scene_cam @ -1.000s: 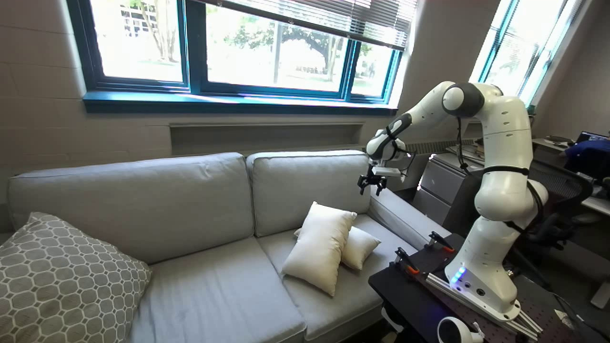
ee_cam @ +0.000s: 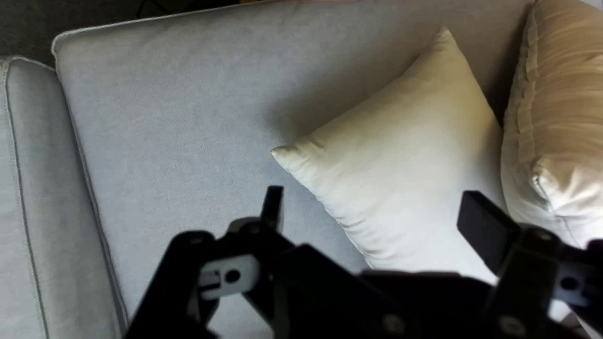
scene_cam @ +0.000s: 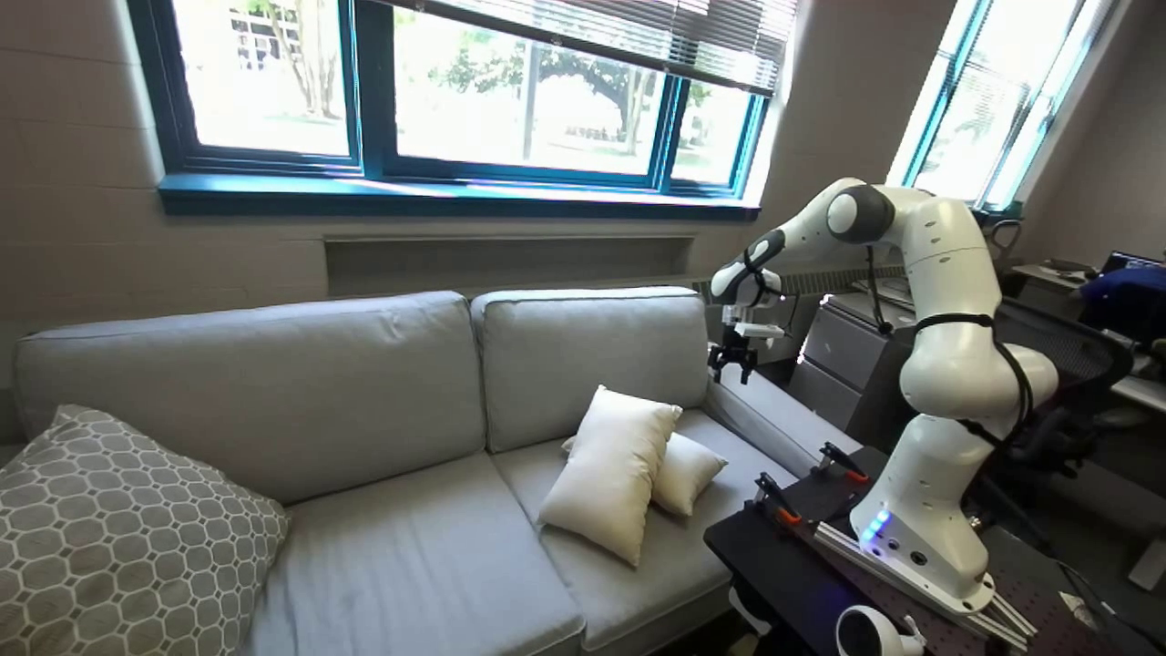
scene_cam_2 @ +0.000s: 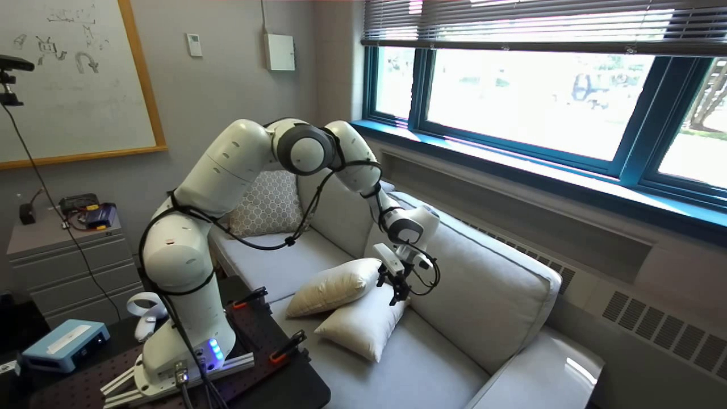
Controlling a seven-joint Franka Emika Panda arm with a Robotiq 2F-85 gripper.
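Observation:
My gripper is open, with its two black fingers wide apart and nothing held between them. It hangs above the right seat of the sofa; in exterior view 1 the gripper [scene_cam: 732, 375] is near the right end of the backrest. Below it in the wrist view lies a cream pillow [ee_cam: 415, 169] on the seat, apart from the fingers as far as I can tell. A second cream pillow [scene_cam: 612, 470] leans over that smaller pillow [scene_cam: 686, 472] and hides part of it. The wrist view shows this upper pillow [ee_cam: 559, 130] at its right edge.
A patterned grey cushion [scene_cam: 131, 536] rests at the sofa's far left end. The grey backrest [scene_cam: 596, 350] and the armrest [scene_cam: 771, 415] border the seat. Orange-tipped clamps [scene_cam_2: 286, 347] stick up from the dark table at the arm's base. The left seat's middle is bare.
In exterior view 1 my gripper has shifted to the right and slightly down, and the arm's elbow has dropped a little. Both cream pillows lie as before.

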